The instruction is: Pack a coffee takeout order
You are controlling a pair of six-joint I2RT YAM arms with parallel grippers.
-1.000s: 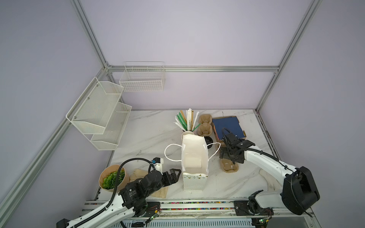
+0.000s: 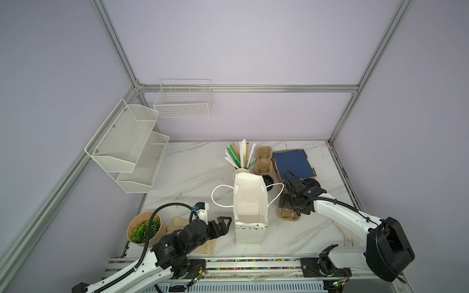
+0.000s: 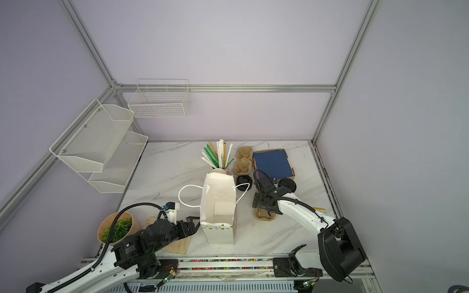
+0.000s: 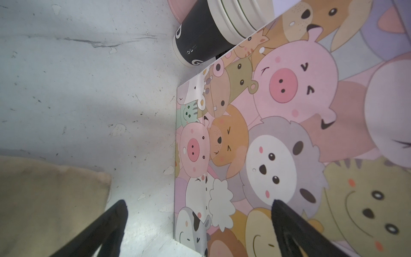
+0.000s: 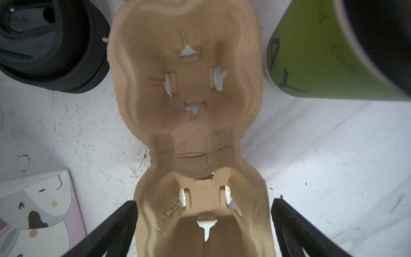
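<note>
A white paper bag (image 2: 249,207) with loop handles stands open at the table's middle. Its animal-print side (image 4: 282,158) fills much of the left wrist view. Close to the bag's left side, my left gripper is open, with nothing held. A brown two-cup carrier (image 5: 192,128) lies empty to the right of the bag. Above its near cup well hovers my right gripper, open, one finger on either side of the carrier; contact cannot be judged. A black-lidded cup (image 5: 51,47) and a green cup (image 5: 329,55) flank the carrier's far end. In the top views, my right arm hides part of the carrier.
Behind the bag, a cup holds straws (image 2: 241,156); another carrier (image 2: 263,160) and a blue box (image 2: 294,164) lie alongside. A brown bowl of greens (image 2: 134,227) and a tan cloth (image 4: 47,201) are at left. Wire baskets (image 2: 183,101) hang on the walls.
My right gripper has shifted a little to the left, and the near end of the carrier now lies slightly further left. The left arm and the bag have stayed still.
</note>
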